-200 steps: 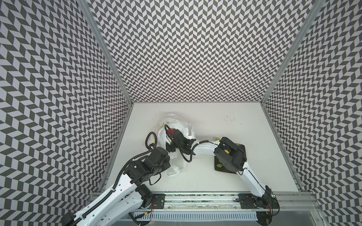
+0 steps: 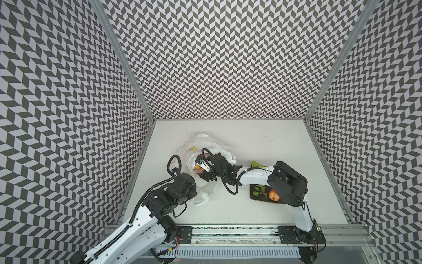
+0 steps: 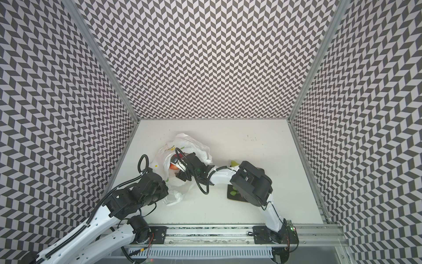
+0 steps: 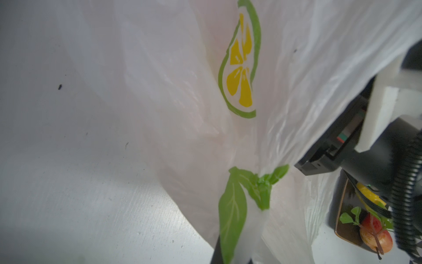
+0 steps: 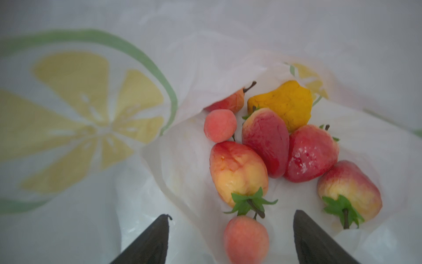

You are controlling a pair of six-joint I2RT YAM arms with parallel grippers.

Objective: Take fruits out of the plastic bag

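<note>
The white plastic bag (image 2: pixel 206 141) (image 4: pixel 189 110) lies open at centre-left of the table. Inside, in the right wrist view, are several fruits: two peach-coloured ones (image 5: pixel 245 239), red-yellow ones (image 5: pixel 237 169), red ones (image 5: pixel 311 154) and a yellow one (image 5: pixel 281 105). My right gripper is open at the bag's mouth, its fingertips either side of the nearest peach-coloured fruit, seen from above. My left gripper is shut at the bag's near left part; whether film is between its fingers is hard to tell.
A black tray (image 2: pixel 255 198) with fruits and leaves sits right of the bag, partly under the right arm; a green fruit (image 2: pixel 257 164) shows behind that arm. The back and left of the table are clear.
My right arm has moved rightward from one second ago, uncovering more of the bag's inside and the tray's fruit. The left arm is nearly still.
</note>
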